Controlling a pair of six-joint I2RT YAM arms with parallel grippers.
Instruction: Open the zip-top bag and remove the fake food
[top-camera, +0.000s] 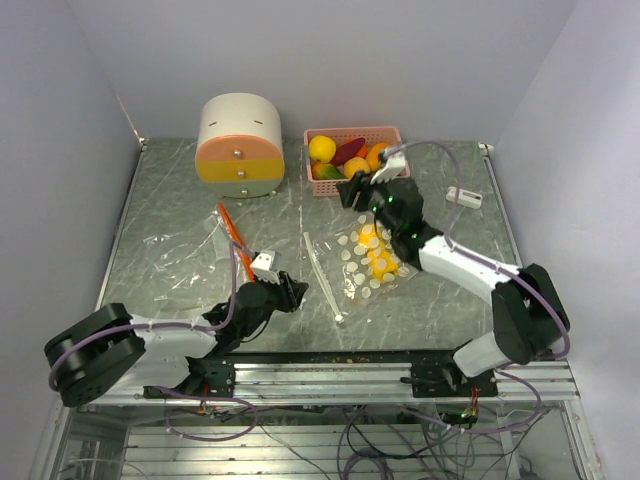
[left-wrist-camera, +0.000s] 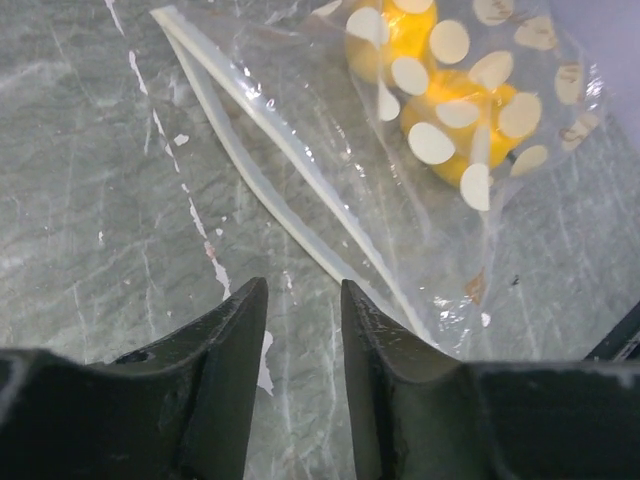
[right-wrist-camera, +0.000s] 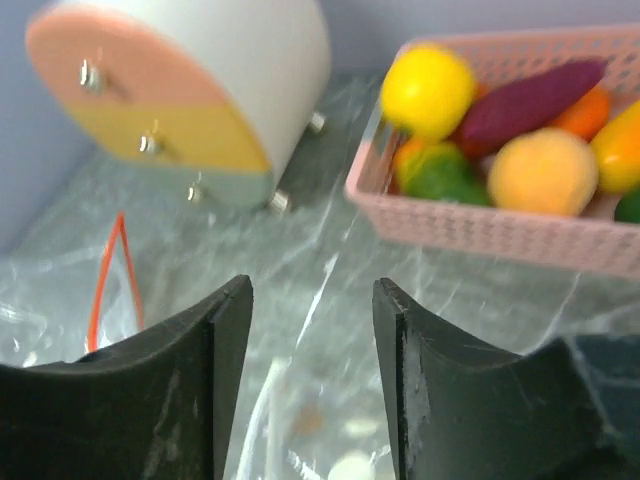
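A clear zip bag with white dots (top-camera: 358, 265) lies right of the table's centre, its white zip strip (top-camera: 322, 277) facing left. Inside it are yellow food pieces (left-wrist-camera: 455, 110), enclosed in the film. My left gripper is part open just off the zip end of the bag, with a gap between its fingers and nothing in it. Between the bag and the pink basket, my right gripper (top-camera: 355, 192) hovers above the table. In the right wrist view its fingers (right-wrist-camera: 232, 345) stand apart with nothing between them.
The pink basket (right-wrist-camera: 480, 232) at the back holds several fake fruits and vegetables. Left of it is a white cabinet with coloured drawers (top-camera: 240, 150). Another clear bag with an orange zip (top-camera: 232, 232) lies at left. A small white device (top-camera: 464, 198) sits at right.
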